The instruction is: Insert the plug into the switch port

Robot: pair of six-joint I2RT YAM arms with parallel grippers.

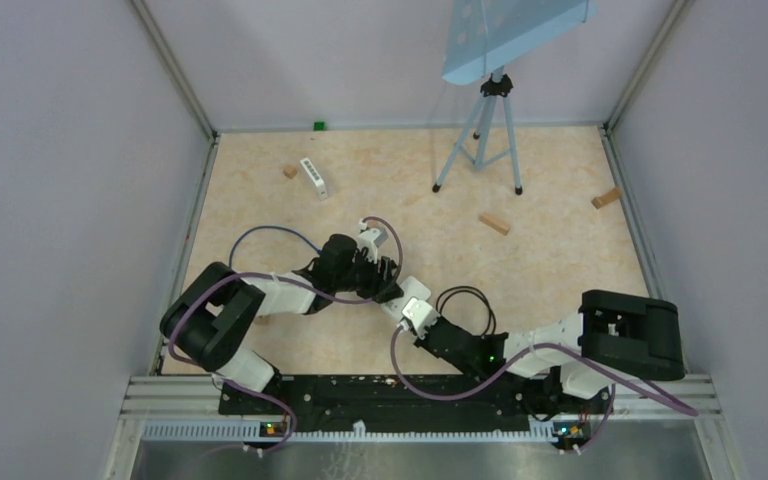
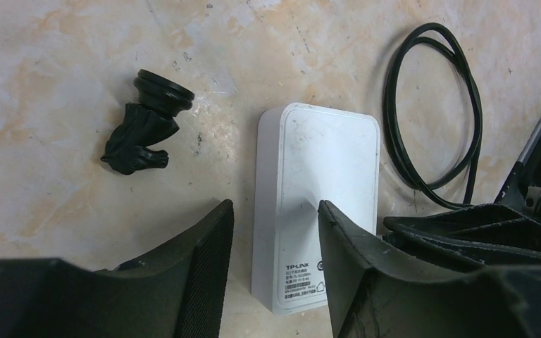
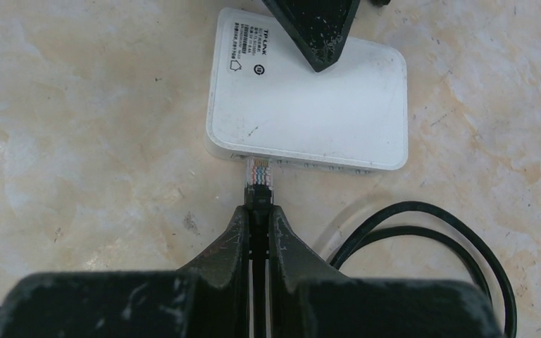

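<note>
The white TP-LINK switch (image 2: 331,162) lies flat on the table, label side up. My left gripper is open over it: one finger stands just beside the long side, the other reaches over the top face. In the right wrist view a dark left fingertip (image 3: 320,53) overlaps the switch's top. My right gripper is shut on the black-booted plug (image 3: 259,184). The plug's clear tip meets the switch's port edge (image 3: 303,163) near one end, with its coloured wires still showing outside. How deep the tip sits cannot be told.
The plug's black cable (image 3: 458,243) loops on the table beside the right gripper. A small black object (image 2: 144,123) lies left of the switch. Farther back are a white block (image 1: 314,178), wooden blocks (image 1: 495,223) and a tripod (image 1: 490,115); the table's right side is mostly clear.
</note>
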